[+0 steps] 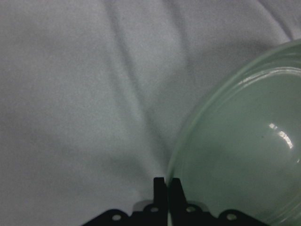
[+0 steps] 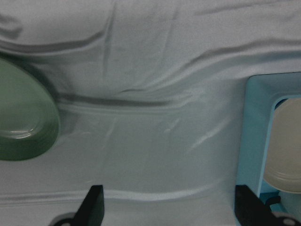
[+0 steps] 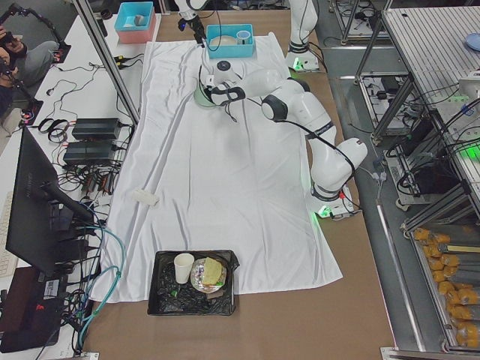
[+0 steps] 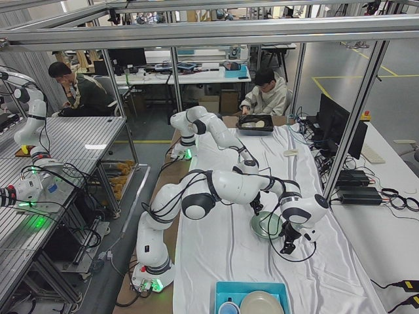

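Observation:
A green bowl (image 4: 265, 224) rests on the white cloth (image 3: 225, 180). In the left wrist view my left gripper is shut on its rim (image 1: 188, 132). My right gripper is open above the cloth, between the green bowl (image 2: 21, 117) and a blue bin (image 2: 254, 127); its fingertips are wide apart with nothing held between them.
The blue bin (image 4: 250, 286) holds a pale plate (image 4: 260, 306) and a cup (image 4: 228, 309). A black tray (image 3: 165, 292) with a cup and food lies at the other end. The middle of the cloth is largely clear.

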